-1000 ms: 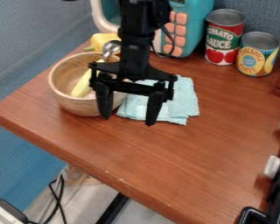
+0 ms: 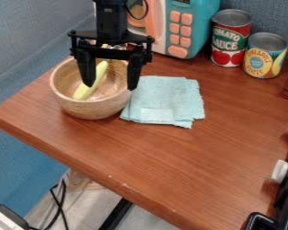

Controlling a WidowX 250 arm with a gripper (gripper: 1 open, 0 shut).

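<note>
My black gripper point(image 2: 109, 74) hangs over a light wooden bowl point(image 2: 93, 105) at the upper left of the table, its two fingers apart and pointing down on either side. A pale yellow banana-like object point(image 2: 85, 88) lies in the bowl, behind and between the fingers. I cannot tell whether either finger touches it. A folded light blue cloth point(image 2: 167, 106) lies just right of the bowl.
A teal toy appliance point(image 2: 186, 27) stands at the back, with a tomato sauce can point(image 2: 229, 39) and a yellow-label can point(image 2: 265, 57) to its right. Dark equipment lines the right edge. The table's front point(image 2: 171, 175) is clear.
My gripper has moved up and to the left, from over the bowl's right side and cloth to over the bowl.
</note>
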